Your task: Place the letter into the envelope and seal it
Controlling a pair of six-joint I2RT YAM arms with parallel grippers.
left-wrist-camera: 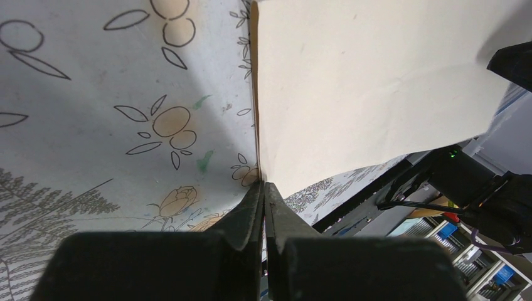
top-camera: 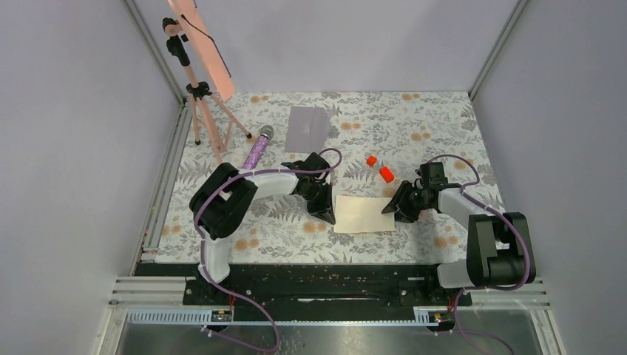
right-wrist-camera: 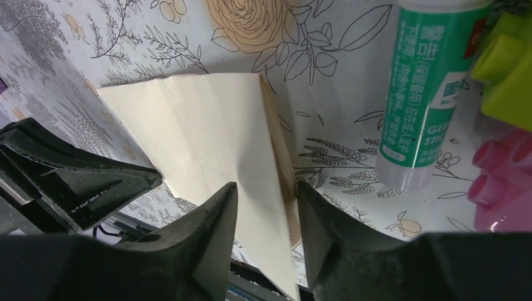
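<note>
A cream paper piece, apparently the envelope [top-camera: 360, 214], lies in front between my grippers; whether the letter is inside I cannot tell. My left gripper is shut, its tips resting at the paper's left edge, nothing visible between them. My right gripper is part open, straddling the paper's folded right edge, which bends up between its fingertips.
A glue stick [right-wrist-camera: 420, 81], green [right-wrist-camera: 508, 69] and pink [right-wrist-camera: 508, 182] toy pieces sit at the right. Red blocks [top-camera: 387, 175], a grey sheet [top-camera: 303, 129], a purple microphone [top-camera: 256, 151] and an easel [top-camera: 207, 66] stand or lie behind.
</note>
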